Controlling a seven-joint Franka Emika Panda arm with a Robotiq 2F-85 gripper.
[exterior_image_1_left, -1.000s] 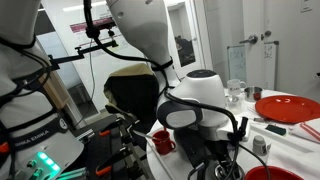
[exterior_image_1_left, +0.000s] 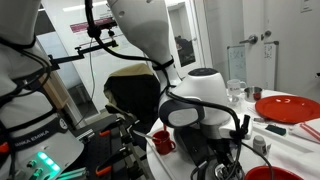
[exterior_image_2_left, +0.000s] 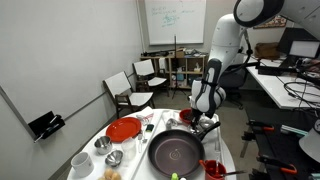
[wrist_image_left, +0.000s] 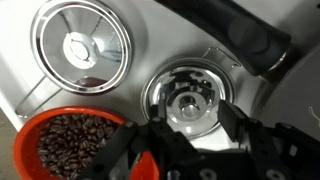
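Note:
In the wrist view my gripper stands part open. Its two dark fingers lie to either side of a round, shiny metal piece (wrist_image_left: 178, 80) with a bright centre and a wire handle; whether they touch it, I cannot tell. A similar round metal piece (wrist_image_left: 88, 48), also wire-handled, lies at the upper left. Below it is a red bowl (wrist_image_left: 24, 150) of coffee beans. From outside, the white arm (exterior_image_1_left: 205, 88) reaches down over the table, its fingertips hard to make out.
A black pan (exterior_image_2_left: 175, 152) takes up the table's middle, and its handle (wrist_image_left: 245, 35) lies close by my fingers. A red mug (exterior_image_1_left: 163, 142) stands beside the arm. At the back are a red plate (exterior_image_1_left: 288, 108) and several metal cups.
The arm's lower part has shifted slightly over the last second. Around it, the mug, plate and bowl appear unmoved.

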